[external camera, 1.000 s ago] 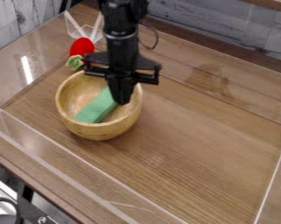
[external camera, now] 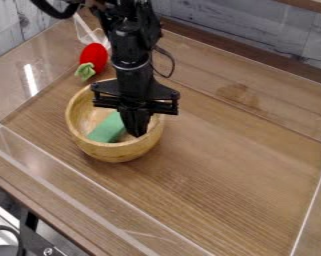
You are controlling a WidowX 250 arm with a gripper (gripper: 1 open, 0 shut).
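The black robot gripper (external camera: 136, 112) reaches down from the top over a wooden bowl (external camera: 115, 151), its lower end at the bowl's right half. A green block (external camera: 105, 128) lies inside the bowl, partly hidden by the gripper. Whether anything is between the fingertips is hard to make out. A red object with a green tip (external camera: 93, 58) lies behind and left of the bowl.
The wooden table (external camera: 236, 170) is clear to the right and in front. A wall runs along the back left, and cables lie past the table's lower left edge.
The gripper has come lower and nearer the viewer, over the bowl, and now covers more of it and of the green block.
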